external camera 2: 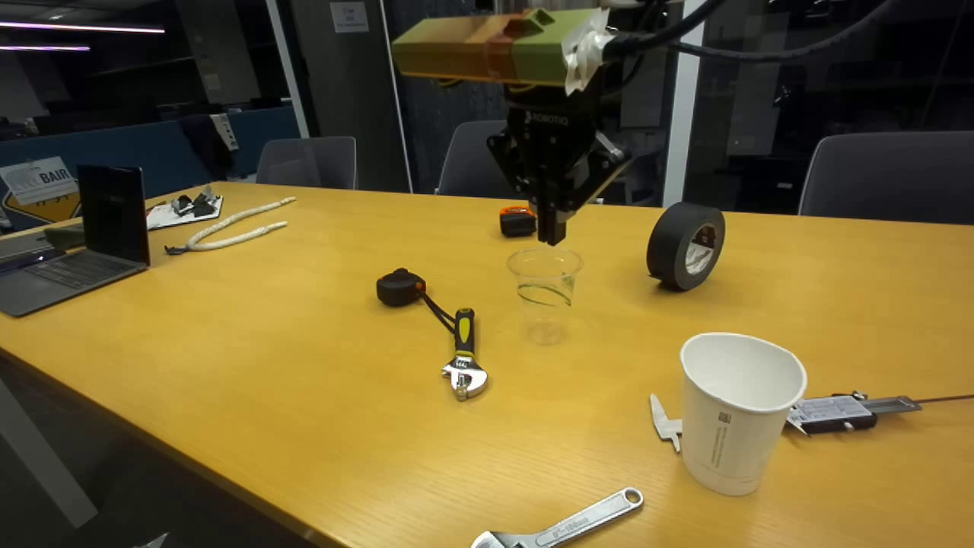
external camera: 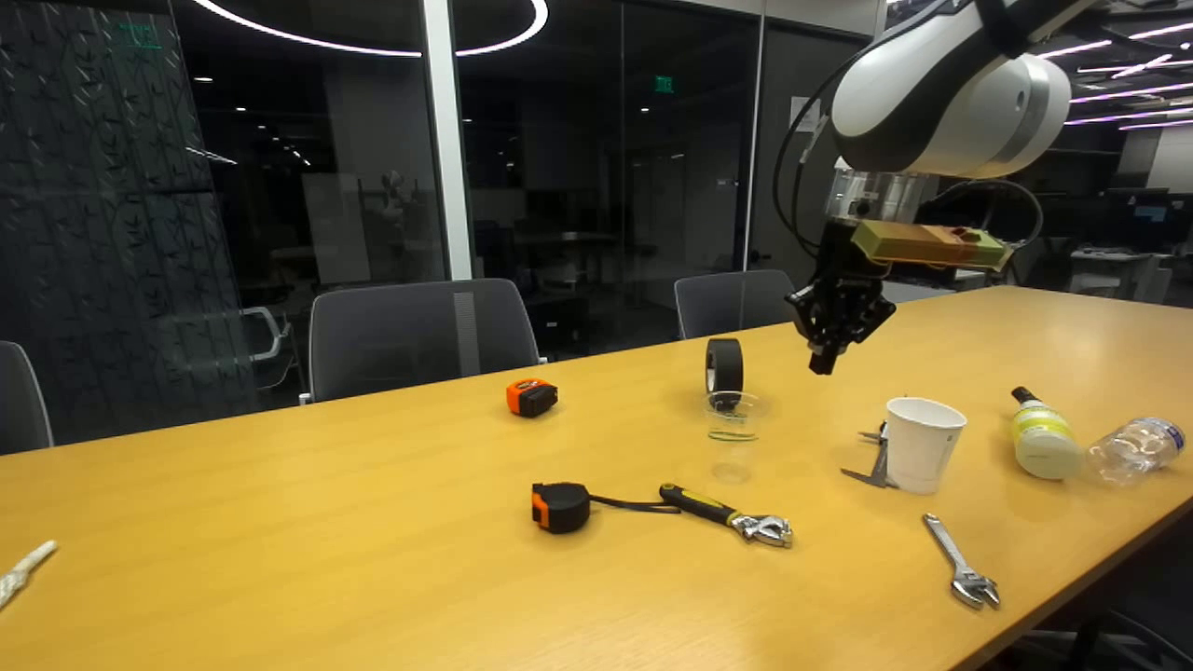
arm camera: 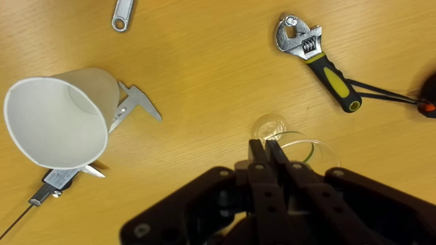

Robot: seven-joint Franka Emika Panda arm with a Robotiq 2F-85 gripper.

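Note:
My gripper is shut, its two dark fingertips close together, and no object shows between them. In the second exterior view the gripper (external camera 2: 552, 239) hangs above the table with its tips pointing down. A clear plastic cup (external camera 2: 545, 297) with a green line stands upright on the table; in the wrist view the fingers cover part of it. A white paper cup (external camera: 925, 445) stands upright to the right in the first exterior view, in front of a caliper (external camera 2: 835, 414). The gripper touches neither cup in the first exterior view.
A yellow-black wrench (external camera: 716, 510), a silver wrench (external camera: 959, 563), two tape measures (external camera: 561, 508) and a black tape roll (external camera 2: 685, 246) lie around the cups. Two bottles (external camera: 1044, 436) lie at the right. The left of the table is mostly clear.

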